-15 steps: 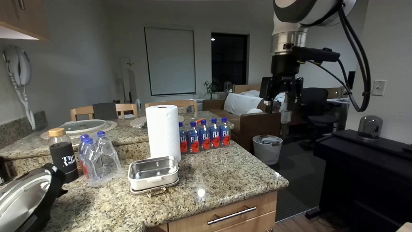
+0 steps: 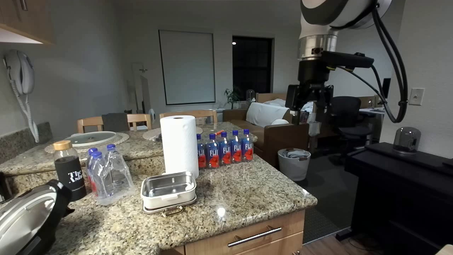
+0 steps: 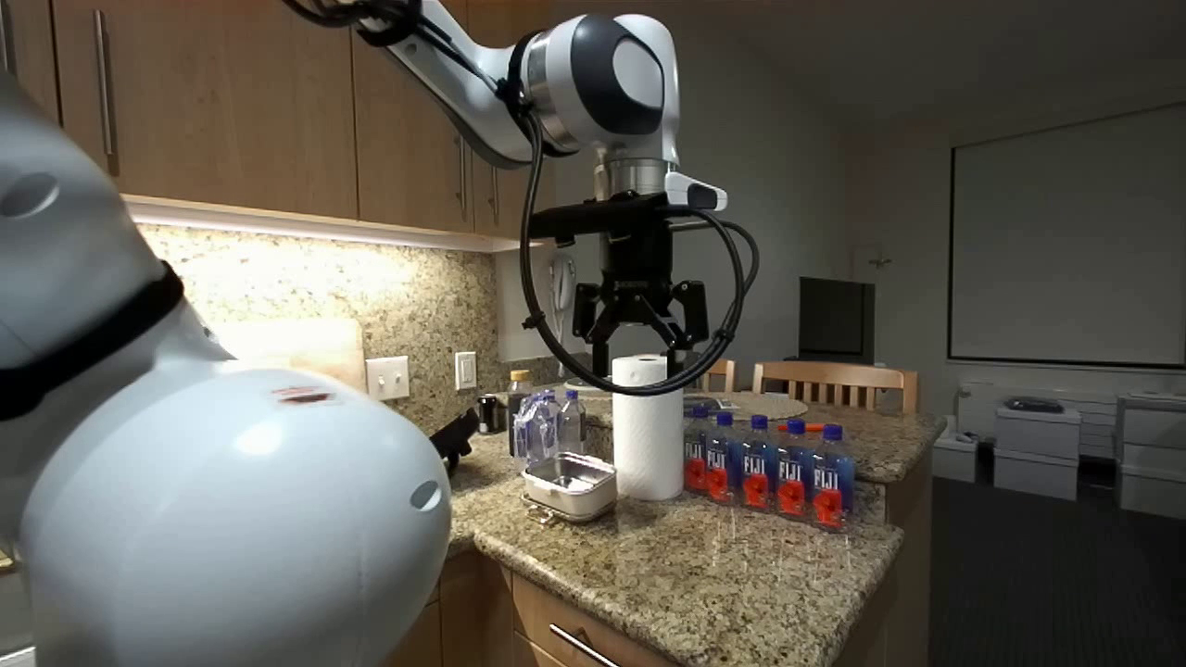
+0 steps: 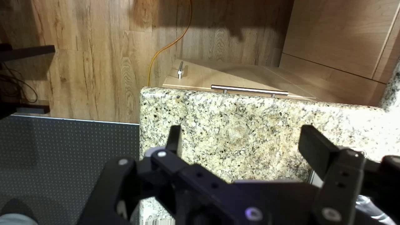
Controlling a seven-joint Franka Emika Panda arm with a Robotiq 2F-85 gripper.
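Observation:
My gripper hangs high above the granite counter, open, its two black fingers wide apart with only bare countertop seen between them from the wrist. In exterior view 2 the gripper (image 3: 634,361) appears above and in front of the paper towel roll (image 3: 648,428). That white roll (image 2: 179,146) stands upright on the counter. Just in front of it sits a metal lunch box (image 2: 168,190) with a white outside; its inside looks empty apart from reflections. A row of several Fiji water bottles (image 2: 224,149) with blue caps stands upright to the roll's right.
Clear bottles in plastic wrap (image 2: 108,174) and a black bottle with a wooden cap (image 2: 69,172) stand at the left, near a dark-rimmed appliance (image 2: 36,216). The counter's front right (image 2: 254,199) is clear. Below its edge is a drawer handle (image 2: 254,236).

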